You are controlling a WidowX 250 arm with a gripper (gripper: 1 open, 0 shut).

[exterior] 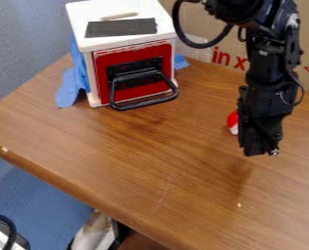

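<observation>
The black arm hangs down at the right of the camera view, its gripper (260, 146) low over the wooden table (131, 186). A small red and white object (233, 122) shows just left of the arm, partly hidden behind it. Whether the fingers are apart or together cannot be made out.
A white and red toy oven (118, 61) with a black handle stands at the back left with a blue cloth (69, 83) beside it. A cardboard panel with red lettering is behind the arm. The front and left of the tabletop are clear.
</observation>
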